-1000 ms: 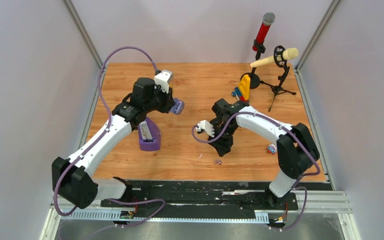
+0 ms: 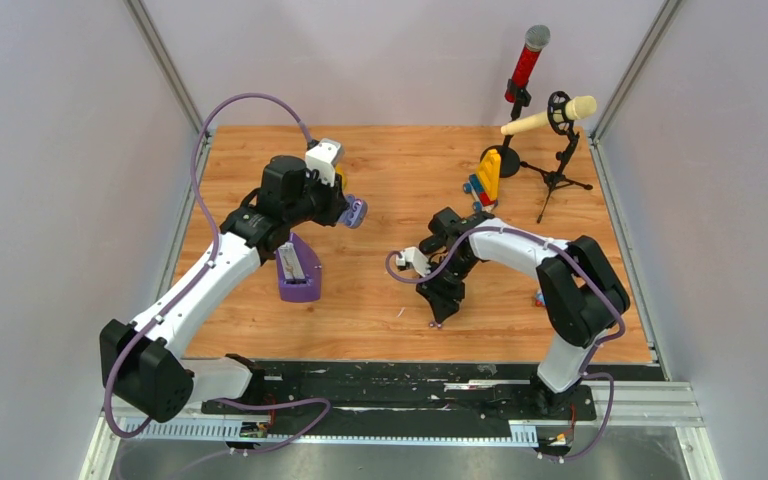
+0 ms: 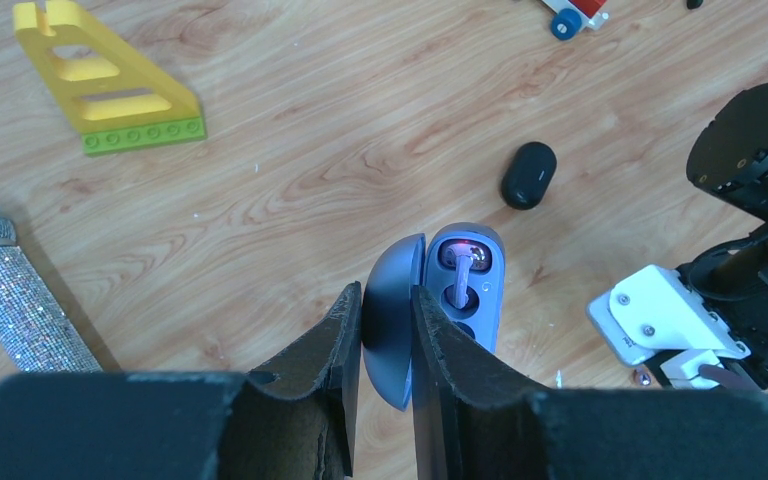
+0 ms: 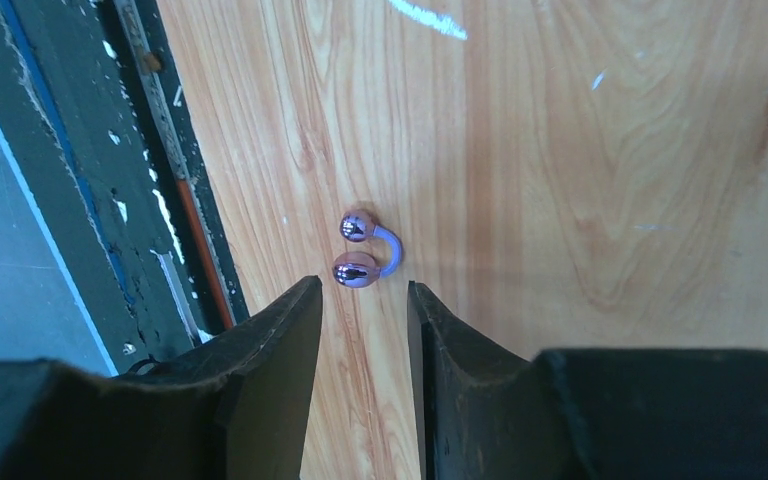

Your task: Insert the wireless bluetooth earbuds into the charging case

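The purple charging case (image 3: 397, 310) is held off the table with its lid up, my left gripper shut on it. Inside the case, one purple earbud (image 3: 462, 280) sits across the slots, and a small red light shows. In the top view the case (image 2: 355, 211) sticks out past the left gripper. The other earbud (image 4: 392, 252), a curved band with two shiny ends, lies on the wood near the table's front edge. My right gripper is open above the table close to this earbud, nothing between its fingers.
A purple box (image 2: 300, 288) stands near the left arm. A black oval object (image 3: 529, 176) lies on the table close to the right arm. Toy blocks (image 2: 480, 192), a yellow piece (image 2: 490, 172) and stands with microphones (image 2: 528, 65) fill the back right.
The right gripper has come down toward the front edge, to the loose earbud. The left arm and the case stay nearly still.
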